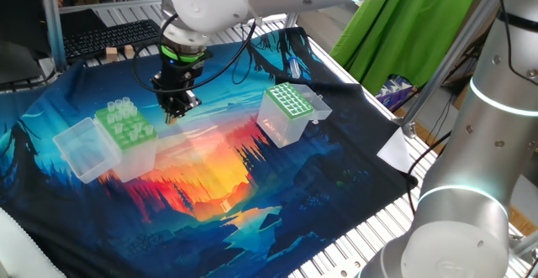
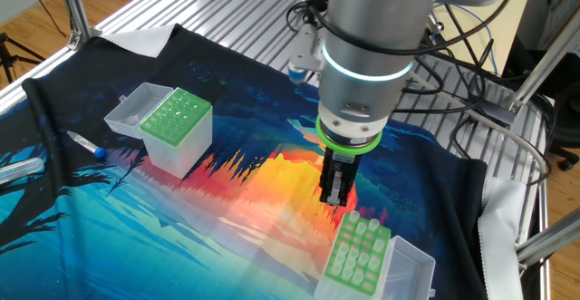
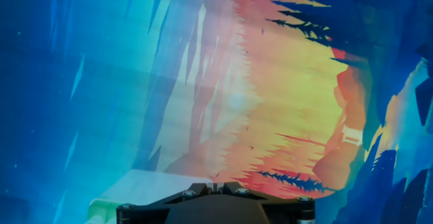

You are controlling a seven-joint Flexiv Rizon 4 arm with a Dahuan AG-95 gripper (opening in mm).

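Note:
My gripper hangs in the air above the printed cloth, pointing down. Its fingers stand together in the wrist view, shut, and nothing shows between them. Close by is a rack box with a green top holding several clear tubes; its clear lid hangs open. In the second exterior view the gripper appears just behind this tube-filled rack. A second rack box, also green-topped with its lid open, stands apart; no tubes stand up from its grid of holes.
A blue-capped pen or marker lies beside the second box. The colourful cloth between the two boxes is clear. A keyboard sits at the back, and a cable loops around the wrist of the arm.

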